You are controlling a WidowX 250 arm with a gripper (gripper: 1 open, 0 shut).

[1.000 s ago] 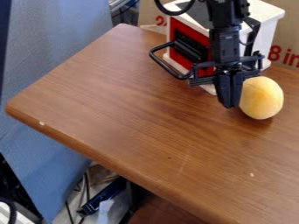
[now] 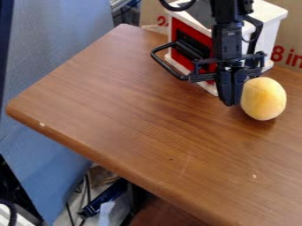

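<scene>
My black gripper (image 2: 230, 94) hangs low over the right part of the wooden table, its fingertips close to the tabletop, just left of a round, pale yellow-orange object (image 2: 266, 99). The fingers look close together; whether they are fully shut, or touch the round object, I cannot tell.
A white and red box-like unit (image 2: 266, 26) with a black bar handle stands behind my gripper at the back of the table (image 2: 124, 115). A cardboard box (image 2: 287, 53) is behind it. The left and front of the tabletop are clear, out to the edge beside blue fabric (image 2: 48, 150).
My gripper has shifted very slightly, with its upper part a touch higher or more upright. The round object stays in place.
</scene>
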